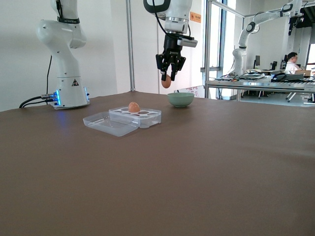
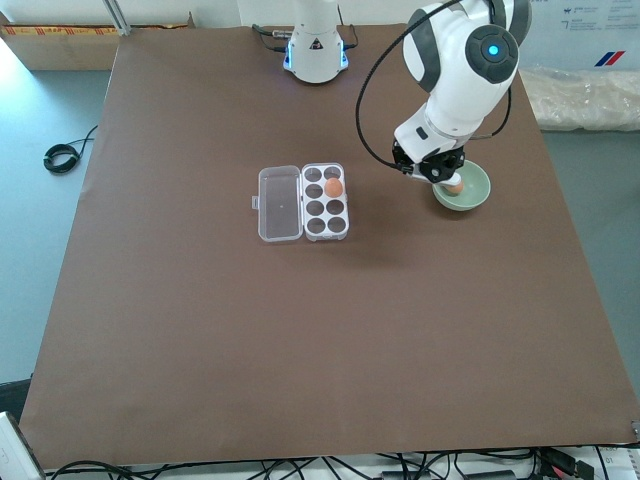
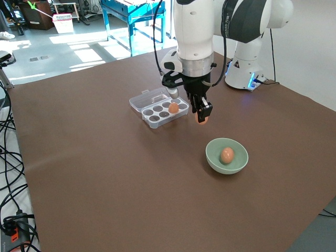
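My gripper (image 1: 168, 73) is shut on an egg (image 1: 166, 82), held in the air near the green bowl (image 1: 180, 101); in the right view the bowl (image 3: 214, 149) holds another egg (image 3: 227, 155) and lies in front of the gripper (image 3: 202, 114). The clear egg case (image 2: 324, 210) lies open on the brown table (image 2: 320, 340), its lid to the left, with one egg (image 2: 333, 187) in a compartment. In the left view the arm hides most of the held egg and part of the bowl.
My arm's white base (image 2: 315, 55) stands at the back of the table. Cables run along the table's near edge in the left view. The front of the table is otherwise clear.
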